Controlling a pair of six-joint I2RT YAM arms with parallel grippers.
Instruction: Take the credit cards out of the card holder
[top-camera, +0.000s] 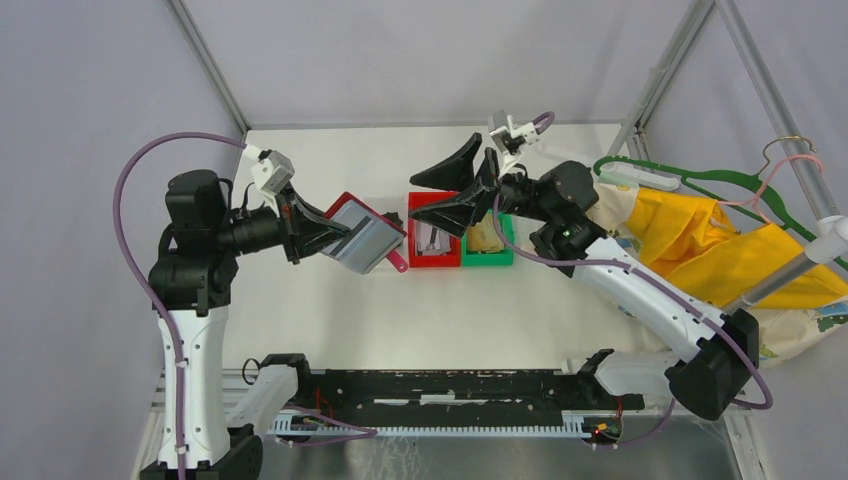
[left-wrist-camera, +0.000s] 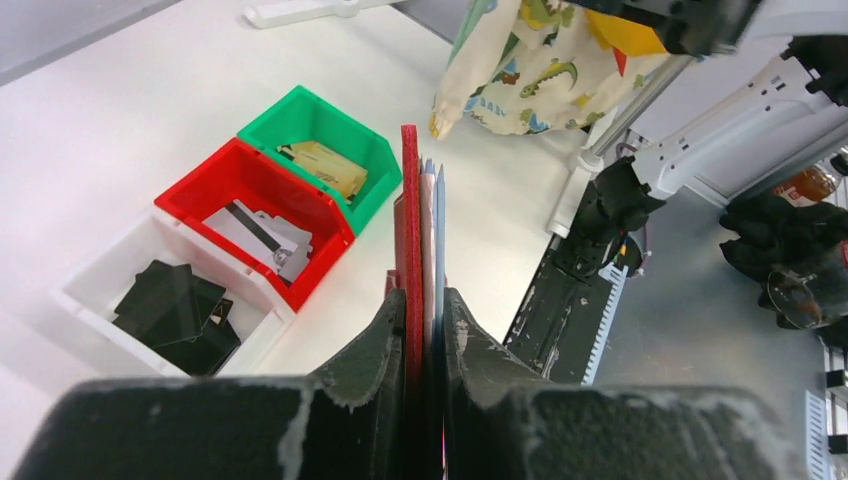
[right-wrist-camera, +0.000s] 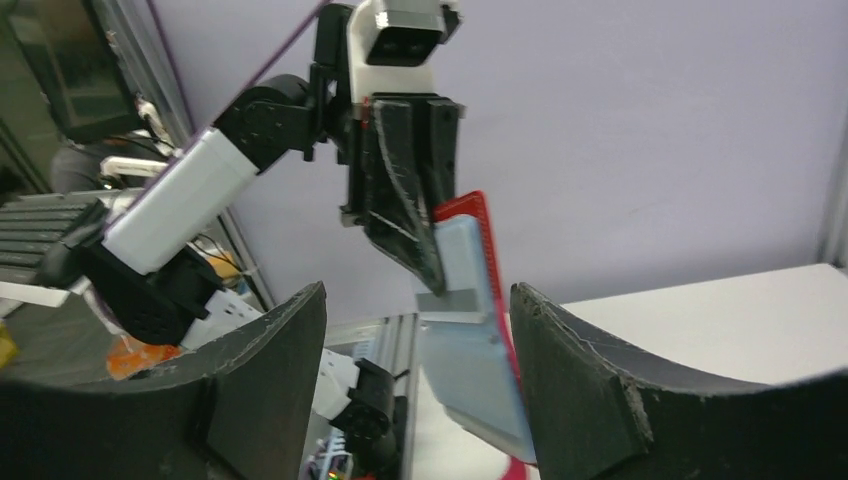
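The red card holder (top-camera: 364, 235) with clear card pockets hangs in the air at centre left, its pocket side turned up in the top view. My left gripper (top-camera: 343, 231) is shut on its edge; in the left wrist view the holder (left-wrist-camera: 411, 250) stands edge-on between the fingers, its red cover and pale layers pressed together. My right gripper (top-camera: 412, 197) is open to the right of the holder with nothing between its fingers. In the right wrist view the holder (right-wrist-camera: 462, 330) appears beyond the gap, clear of the fingers. Whether cards sit in its pockets I cannot tell.
Three bins stand on the white table: white (left-wrist-camera: 88, 318) with black cards, red (left-wrist-camera: 185, 195) with pale cards, green (left-wrist-camera: 300, 105) with yellowish cards. Yellow cloth (top-camera: 690, 235) and hangers (top-camera: 735, 177) fill the right side. The table's front is clear.
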